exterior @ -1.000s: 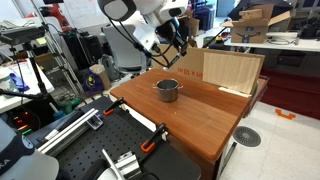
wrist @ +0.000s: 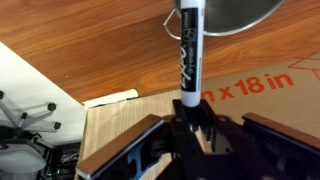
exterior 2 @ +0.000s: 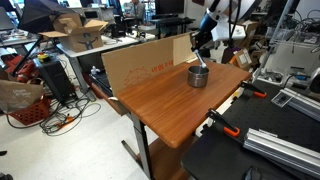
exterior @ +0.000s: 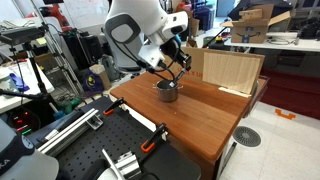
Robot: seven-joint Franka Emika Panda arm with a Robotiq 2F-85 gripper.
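Note:
A white marker with dark lettering is held upright by my gripper, whose dark fingers are shut on it. In the wrist view the marker's far end overlaps the metal pot, partly cut off at the top. In exterior view 1 the grey pot stands on the wooden table, with the gripper just above it. The second exterior view also has the marker slanting down towards the pot. Whether its lower tip is inside the rim cannot be told.
An upright cardboard panel lines the table's far edge. A slim white object lies on the tabletop near the panel. The wooden table is clear in front of and to the right of the pot.
My gripper has come down towards the pot, carrying the marker lower. The pot stays where it was on the table.

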